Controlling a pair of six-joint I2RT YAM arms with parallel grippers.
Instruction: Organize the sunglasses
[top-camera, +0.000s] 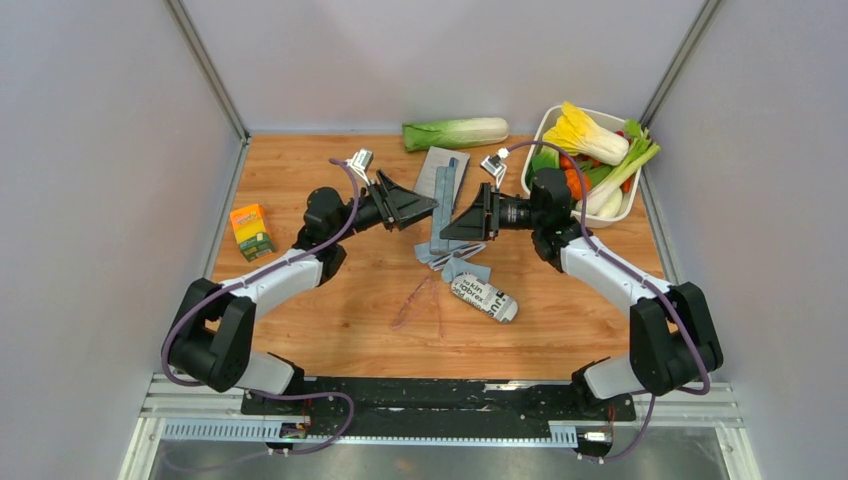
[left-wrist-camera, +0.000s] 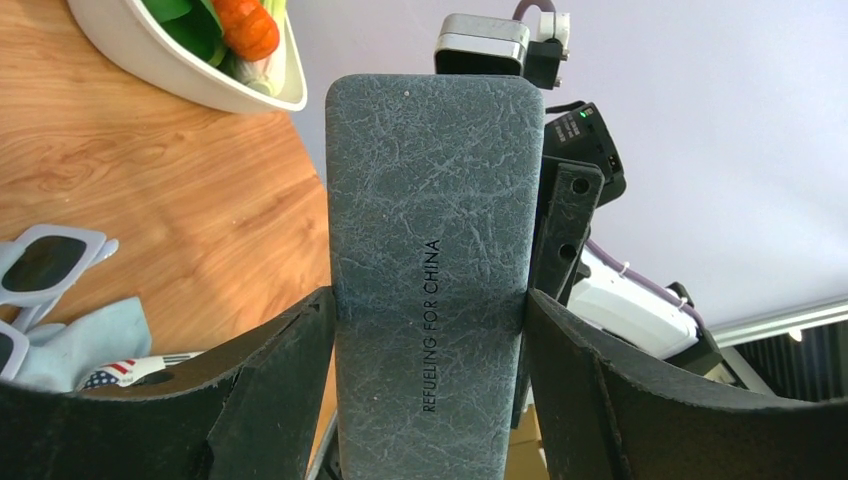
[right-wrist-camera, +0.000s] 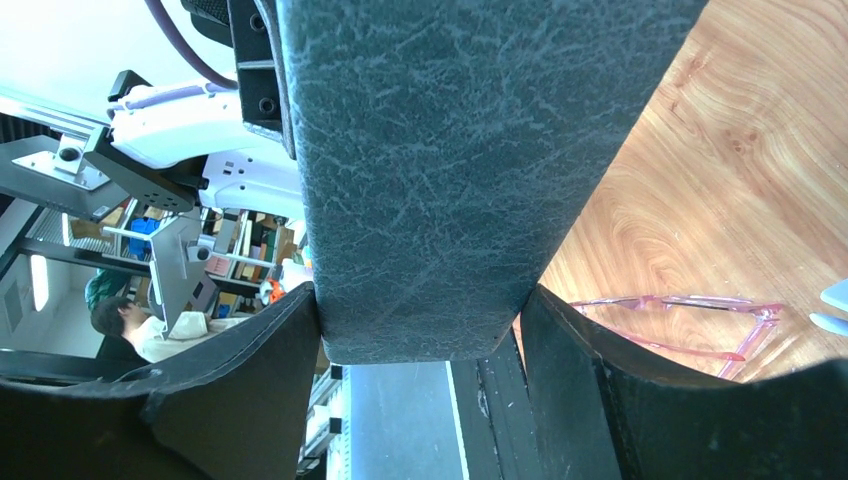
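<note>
A long grey-blue glasses case (top-camera: 444, 190), lettered "REFUELING FOR CHINA", is held above the table between both arms. My left gripper has its fingers against the two long edges of the case. Lower down, near one end, my right gripper is shut on the same case. Whether the case is latched cannot be told. White-framed sunglasses (left-wrist-camera: 45, 262) with dark lenses lie beside a light blue cloth (left-wrist-camera: 105, 335), partly under the case in the top view. Clear pink glasses (top-camera: 420, 303) rest on the table nearer the front.
A white can (top-camera: 485, 298) lies right of the pink glasses. Behind the case are a grey notebook (top-camera: 430, 172) with a pen and a leafy cabbage (top-camera: 455, 133). A vegetable basket (top-camera: 622, 216) fills the back right; an orange-yellow box (top-camera: 252, 232) stands left. The front left is clear.
</note>
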